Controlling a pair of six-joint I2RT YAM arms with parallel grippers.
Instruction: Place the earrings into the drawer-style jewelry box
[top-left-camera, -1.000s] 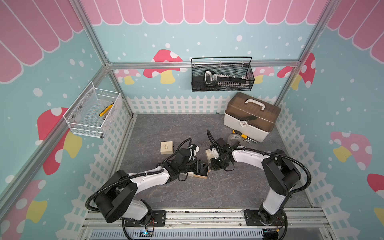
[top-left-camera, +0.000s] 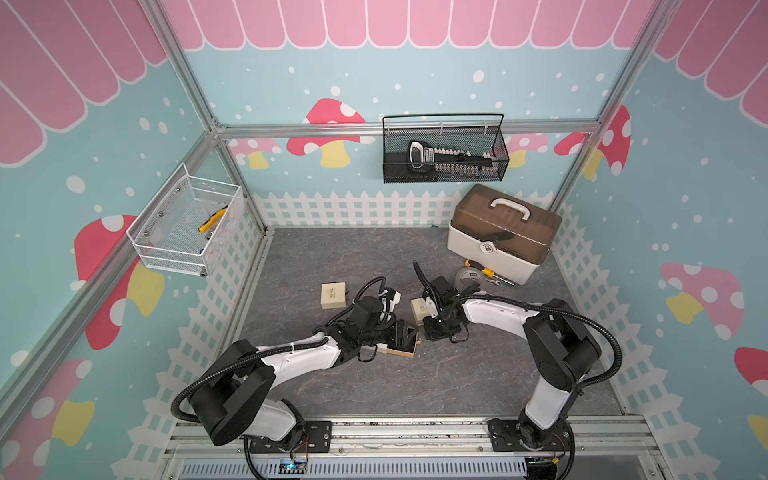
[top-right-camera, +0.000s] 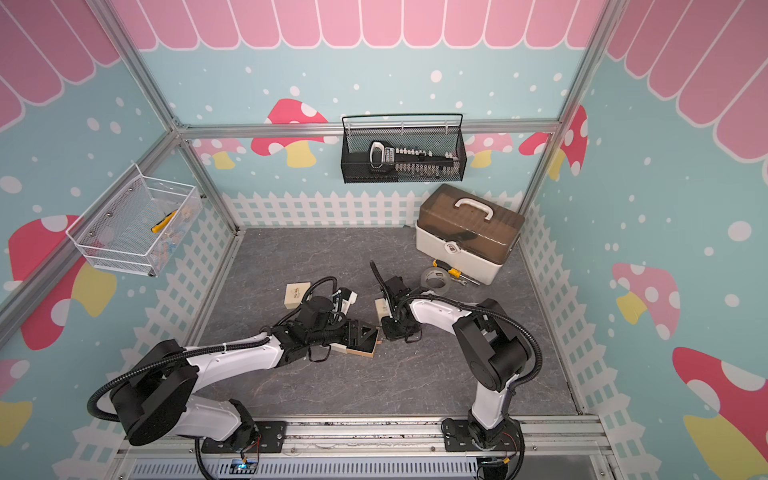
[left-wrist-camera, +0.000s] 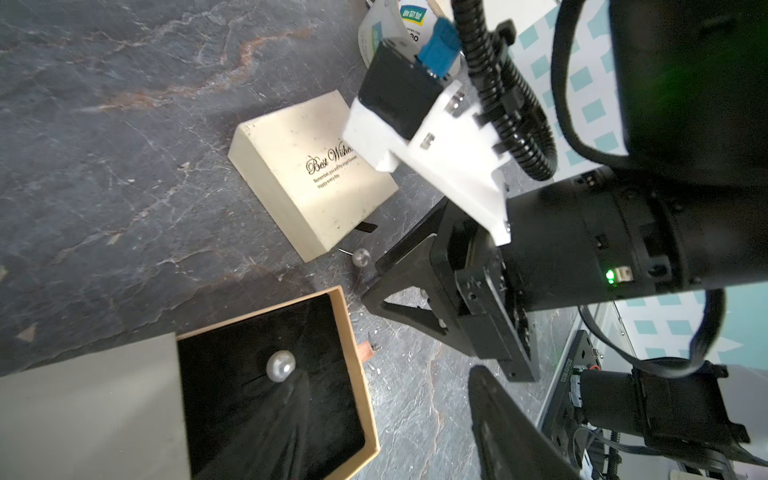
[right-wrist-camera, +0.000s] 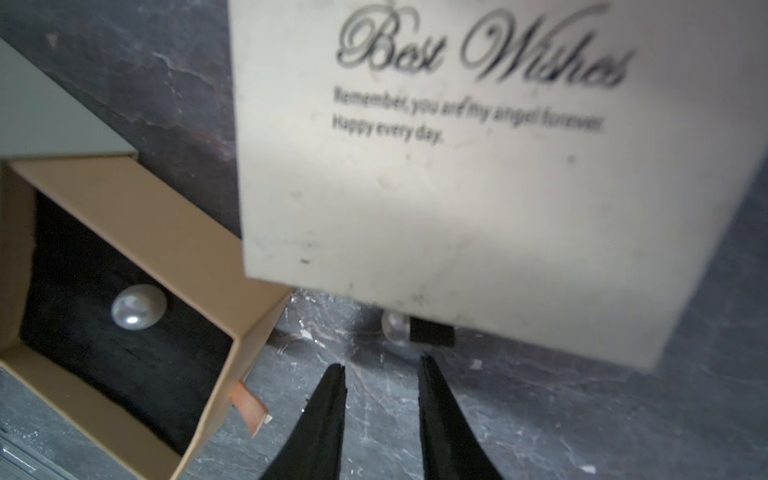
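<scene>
An open drawer box (right-wrist-camera: 200, 232) with black lining holds one pearl earring (left-wrist-camera: 280, 365). Its pale sleeve (left-wrist-camera: 88, 408) adjoins it. My left gripper is over the drawer, open, its fingers empty. Beside the drawer is a closed cream "Best Wishes" box (right-wrist-camera: 488, 208). At that box's edge a second pearl earring (right-wrist-camera: 396, 326) with a dark piece lies on the table, partly hidden in the right wrist view. My right gripper hangs close to it, open, with nothing between its fingertips.
Another cream box (top-left-camera: 333, 294) lies behind the left arm. A tape roll, a yellow screwdriver (top-left-camera: 478, 267) and a tool case (top-left-camera: 501, 232) are at the back right. Wire baskets (top-left-camera: 444, 160) hang on the walls. The front table is clear.
The right arm has shifted very slightly around the cream box. The left arm looks unchanged.
</scene>
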